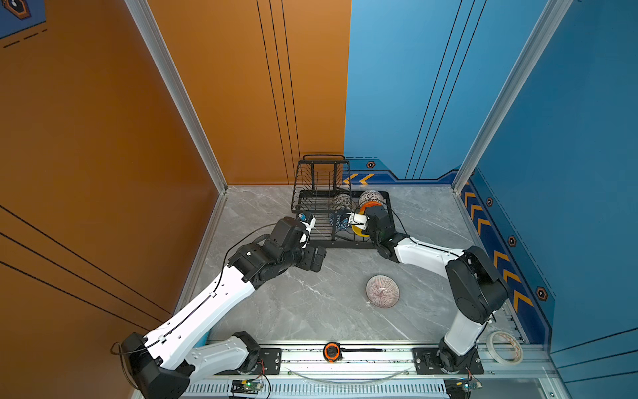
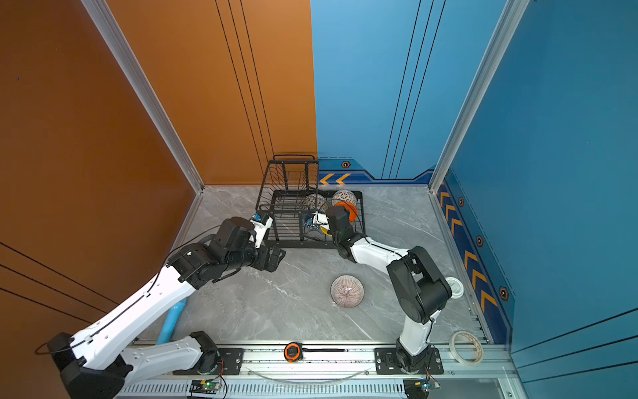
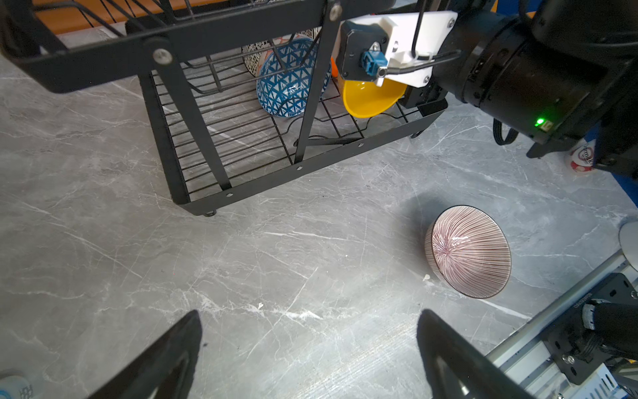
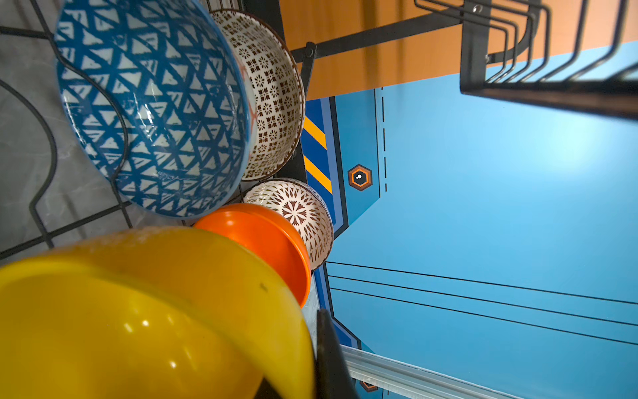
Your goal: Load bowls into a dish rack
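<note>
The yellow bowl (image 4: 119,319) stands on its side in the front right of the black dish rack (image 3: 259,183). My right gripper is at its wall, one dark finger (image 4: 333,362) outside the rim and a bit of the other showing inside; it looks shut on that rim. Behind are an orange bowl (image 4: 265,242), a blue triangle-patterned bowl (image 4: 153,106) and two brown-and-white patterned bowls (image 4: 272,99). A pinkish striped bowl (image 3: 468,251) rests upright on the table. Left of it, my left gripper hangs open and empty over the table.
The rack's raised upper tier (image 1: 322,186) covers its left half, where the lower grid looks mostly empty. My right forearm (image 1: 425,256) reaches over the table behind the striped bowl. Bare tabletop (image 1: 299,306) lies left of that bowl.
</note>
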